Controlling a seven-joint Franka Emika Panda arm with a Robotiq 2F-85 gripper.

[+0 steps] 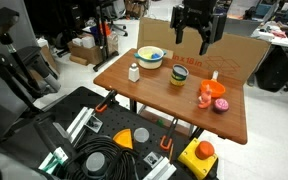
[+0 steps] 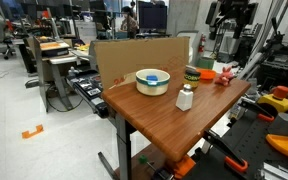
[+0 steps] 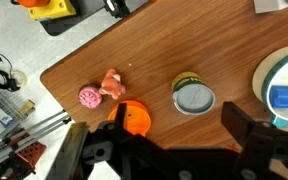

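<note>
My open gripper hangs in the air above the table, clear of everything on it, its fingers spread apart. In the wrist view a round can with a yellow and dark side lies ahead of the fingers. A white bowl holding blue and yellow pieces stands at the table's far left in exterior view 1. The orange dish, a salmon-coloured toy and a round pink thing are grouped together. A white bottle stands upright near one table edge.
A cardboard panel rises behind the wooden table. Beyond the table's front edge lie a yellow and red device, cables and clamps. Bare wood separates most objects.
</note>
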